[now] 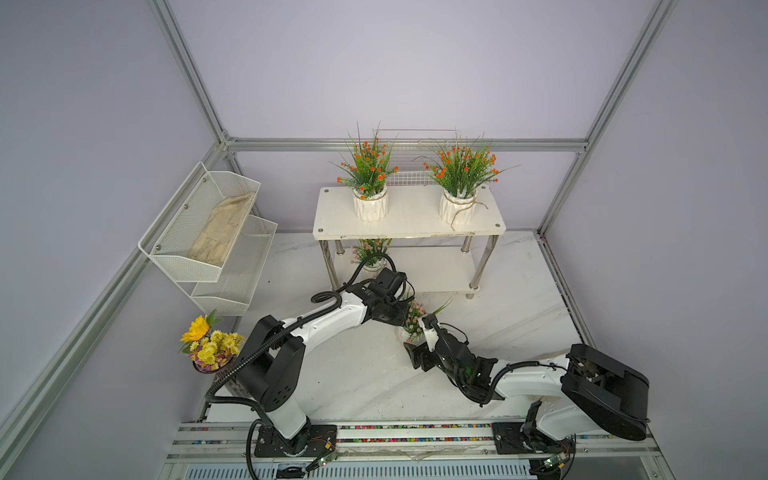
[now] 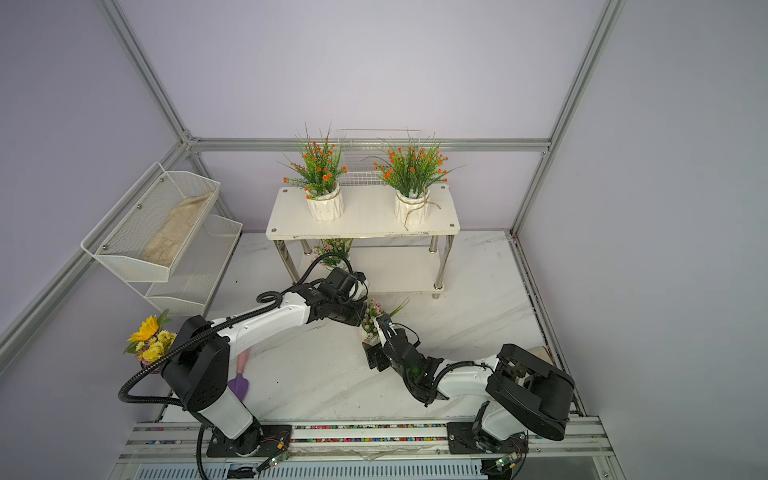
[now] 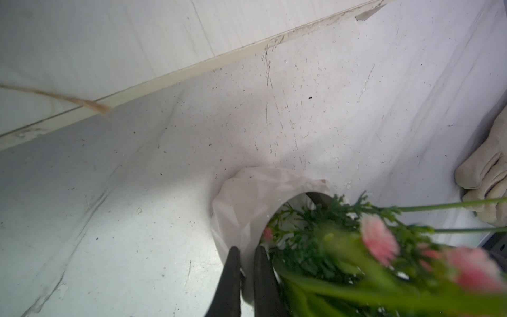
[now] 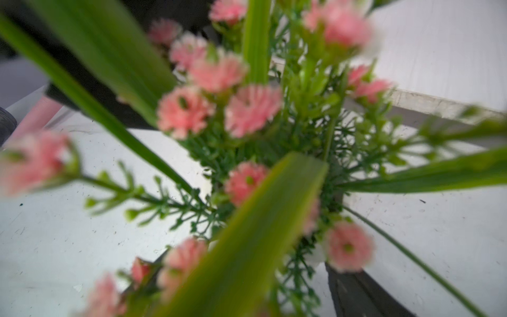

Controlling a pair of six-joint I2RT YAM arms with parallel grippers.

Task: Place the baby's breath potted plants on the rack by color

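A white pot [image 3: 237,198] with pink flowers [image 1: 415,312] stands on the table before the rack [image 1: 412,214]. My left gripper is shut on the pot's thin rim, one finger on each side of the wall. From the right, my right gripper has its fingers apart around the plant; leaves and pink blooms [image 4: 253,111] hide much of the pot there. Two orange-flowered plants [image 1: 370,172] [image 1: 460,172] stand on the rack's top shelf. A pink-flowered plant [image 1: 372,250] sits on the lower shelf's left side, partly behind my left arm.
A white mesh basket rack [image 1: 200,232] hangs at the left, above a pot of yellow flowers [image 1: 209,350]. A purple trowel [image 2: 238,385] lies near the left arm. The right part of the lower shelf [image 1: 440,272] is bare. Beige gloves [image 3: 488,169] lie at the right.
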